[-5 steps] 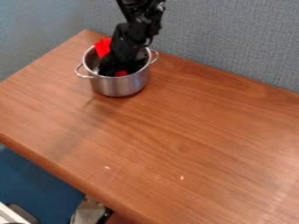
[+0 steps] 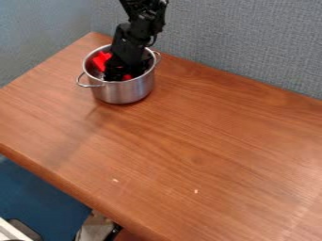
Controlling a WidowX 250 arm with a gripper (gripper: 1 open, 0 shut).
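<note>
A steel pot [image 2: 122, 91] with side handles stands on the wooden table near its back left corner. The black gripper [image 2: 123, 58] reaches down into the pot from above. A red object [image 2: 102, 60] shows inside at the left of the gripper, with more red low at its right side. The fingertips are hidden in the pot, and what lies between them is hard to make out.
The wooden table [image 2: 214, 141] is clear to the right and front. Grey padded walls stand behind it and at the left. Blue floor and some equipment show below the table's left edge.
The pot has shifted a little to the left along with the gripper. The red object at the left now sits lower in the pot.
</note>
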